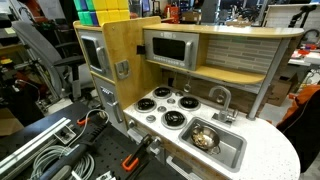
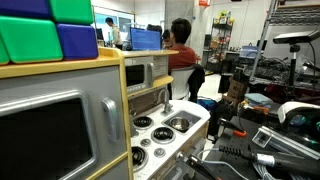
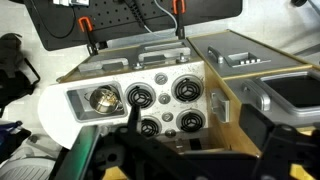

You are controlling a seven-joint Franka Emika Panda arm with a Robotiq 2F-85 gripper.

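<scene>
In the wrist view my gripper looks straight down on a toy kitchen from above, its dark fingers spread wide apart at the lower edge. Nothing shows between them, so it stands open. A metal pot (image 3: 103, 98) rests in the sink, also seen as a round metal pot (image 1: 204, 137) in exterior view 1. Beside the sink lie several black burners (image 3: 187, 89) on a white counter. A curved faucet (image 1: 222, 98) rises behind the sink (image 1: 232, 150). Neither exterior view clearly shows the gripper.
A silver microwave (image 1: 172, 48) sits under the wooden shelf (image 1: 230, 74). At the left stands a tall cabinet with a grey oven door (image 2: 60, 120) and coloured blocks (image 2: 75, 40) on top. Cables and red clamps (image 1: 130, 162) lie on the dark table in front.
</scene>
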